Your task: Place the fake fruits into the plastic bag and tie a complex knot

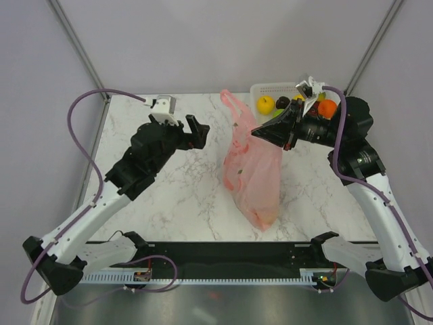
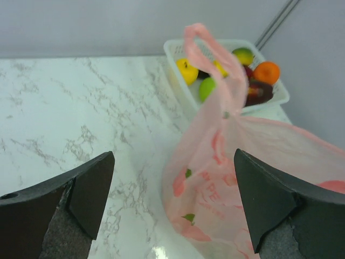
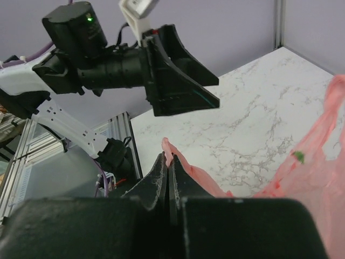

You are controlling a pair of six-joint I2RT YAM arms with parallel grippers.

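Observation:
A translucent pink bag (image 1: 254, 183) hangs in the middle of the table, a long twisted handle rising to its upper left. My right gripper (image 1: 287, 139) is shut on the bag's thin pink edge, which shows between its fingertips in the right wrist view. My left gripper (image 1: 201, 135) stands open to the left of the bag, with nothing between its fingers; in its wrist view the bag lies beyond the fingers.
A white crate (image 2: 180, 86) of fake fruits stands at the back right, partly behind the right arm in the top view. The marble table (image 1: 176, 203) is clear on the left and at the front.

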